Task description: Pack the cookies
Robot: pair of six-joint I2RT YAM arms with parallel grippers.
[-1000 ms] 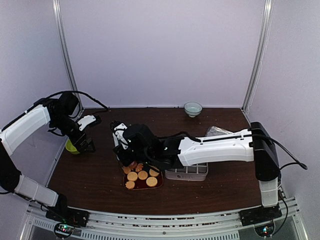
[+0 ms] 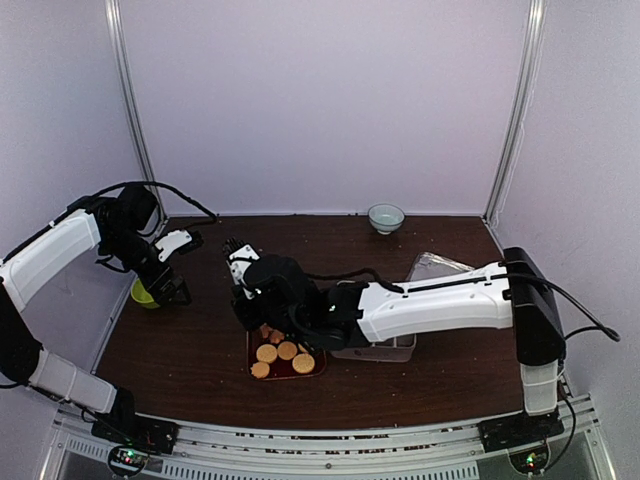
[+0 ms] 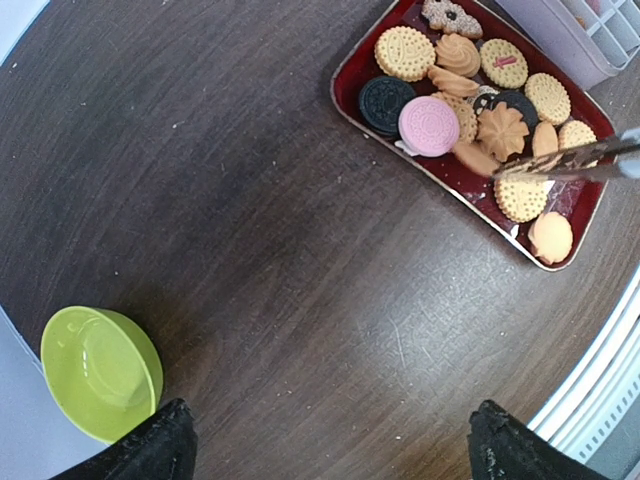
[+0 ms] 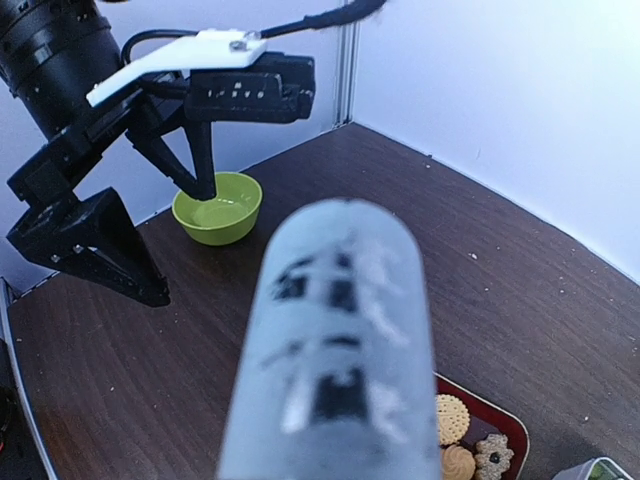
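A red tray (image 3: 560, 255) holds several cookies: round biscuits, a pink one (image 3: 428, 126), dark ones (image 3: 385, 103) and piped ones. My right gripper (image 2: 243, 290) is over the tray; its finger (image 4: 330, 340) fills the middle of the right wrist view, blurred. In the left wrist view a tan elongated cookie (image 3: 473, 160) shows at its fingertips, apparently held. My left gripper is open over bare table near the green bowl (image 3: 100, 365), with nothing between its fingers. A grey compartment box (image 2: 380, 352) sits right of the tray, partly hidden by the right arm.
A pale bowl (image 2: 386, 218) stands at the back right. A clear lid (image 2: 440, 262) lies at the right behind the arm. The table between the green bowl and the tray is clear.
My right gripper and arm have shifted slightly over the tray, covering a bit more of the box than a second ago. The left arm stays still.
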